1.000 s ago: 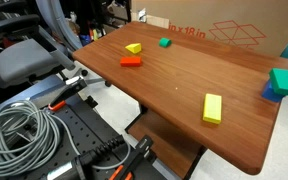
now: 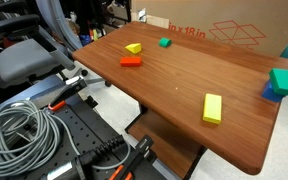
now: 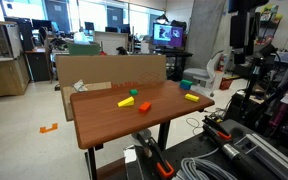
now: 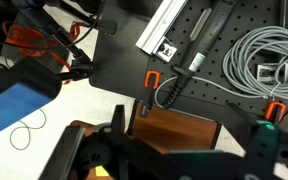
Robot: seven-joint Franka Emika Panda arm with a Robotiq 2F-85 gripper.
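My gripper stands open in the wrist view, its dark fingers wide apart with nothing between them. It is off the table, high above the grey cable side. On the brown table (image 2: 174, 80) lie a red block (image 2: 131, 61), a small yellow block (image 2: 134, 48) and a green block (image 2: 165, 43) at the far end. Nearer is a larger yellow block (image 2: 212, 108). A green block (image 2: 282, 80) rests on a blue block (image 2: 273, 92) near the right edge. In exterior view 2 the red block (image 3: 144, 107) and yellow block (image 3: 192, 97) show again.
A coiled grey cable (image 2: 22, 138) lies on the dark stand beside the table, with orange-handled clamps (image 4: 152, 79) along its edge. A cardboard panel (image 3: 114, 70) closes off the table's back. Bare tabletop separates the two groups of blocks.
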